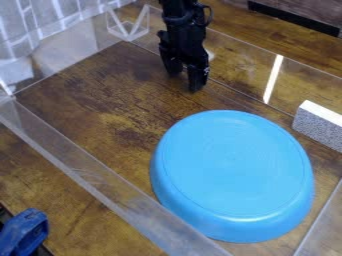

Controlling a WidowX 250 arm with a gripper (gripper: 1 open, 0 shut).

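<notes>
My black gripper (186, 70) hangs at the top centre of the camera view, low over the wooden floor (94, 110) near the back wall of a clear-sided enclosure. A small pale object shows partly behind it, too hidden to identify; I cannot see clearly between the fingers. A large blue round tub or lid (233, 174), bottom up by its look, lies at the front right, apart from the gripper.
A speckled grey block (318, 126) stands at the right edge. Clear walls border the floor. A blue object (19, 232) sits outside at the lower left. The left and middle floor is clear.
</notes>
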